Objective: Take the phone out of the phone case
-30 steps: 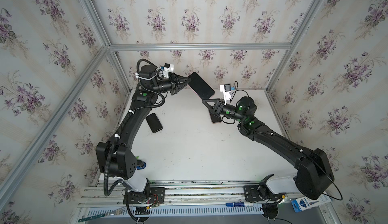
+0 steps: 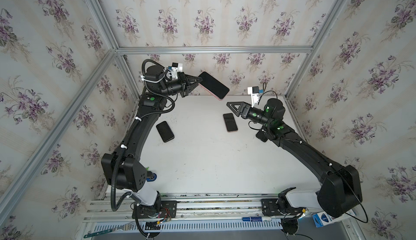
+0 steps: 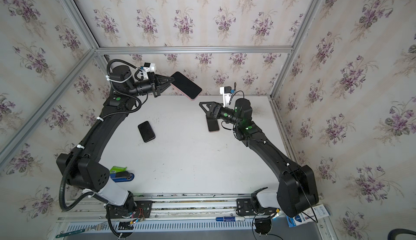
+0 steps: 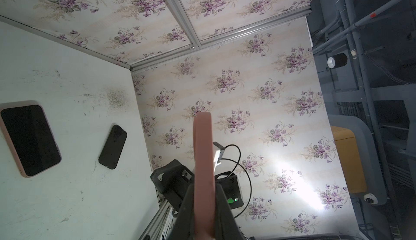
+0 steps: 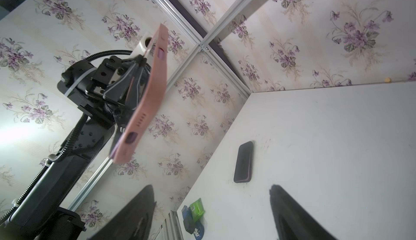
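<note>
A phone in a pink case (image 2: pixel 213 85) is held up in the air, tilted, by my left gripper (image 2: pixel 195 81), which is shut on it; its black face shows in both top views. In the left wrist view the case (image 4: pixel 203 162) is seen edge-on, and in the right wrist view its pink side (image 5: pixel 147 101) faces that camera. My right gripper (image 2: pixel 230 105) stands open to the right and a little below the cased phone, apart from it, with nothing between its fingers.
A black phone (image 2: pixel 165 131) lies at the left of the white table, a pink-edged phone (image 2: pixel 230 122) right of centre and a dark phone (image 4: pixel 112 146) farther right. Blue and green objects (image 3: pixel 121 175) sit at the front left. The table's middle is clear.
My right gripper has moved back to the right, away from the cased phone's lower end. My left gripper has moved slightly left and up with the phone.
</note>
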